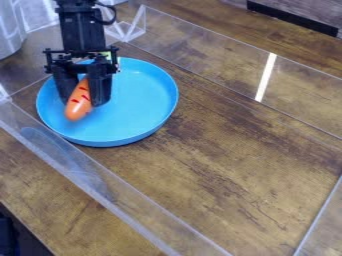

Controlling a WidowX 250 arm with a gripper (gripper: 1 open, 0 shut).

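Observation:
My black gripper (82, 72) reaches down from the top left over the left half of a blue round plate (138, 110). It is shut on an orange toy carrot (79, 103) with dark markings, which hangs slanted between the fingers, its lower end over the plate. Whether the carrot still touches the plate is hard to tell. Behind the gripper, a small greenish item, partly hidden, shows at the plate's back.
Clear plastic panels (100, 205) run along the left front and back of the wooden table (234, 150). The table's middle and right are clear.

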